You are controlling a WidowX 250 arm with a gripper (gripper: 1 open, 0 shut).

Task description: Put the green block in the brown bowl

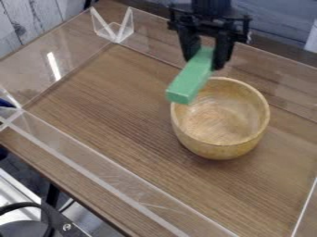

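The green block (190,81) is tilted and held up near the back left rim of the brown bowl (221,130). Its lower end overlaps the rim in this view, so I cannot tell how high above the bowl it hangs. My black gripper (206,56) comes in from the top of the picture and is shut on the block's upper end. The visible inside of the bowl is empty.
A clear, V-shaped plastic holder (111,25) stands at the back left. Clear strips edge the wooden table (99,116). Black cables (31,208) lie at the lower left corner. The table's middle left is bare.
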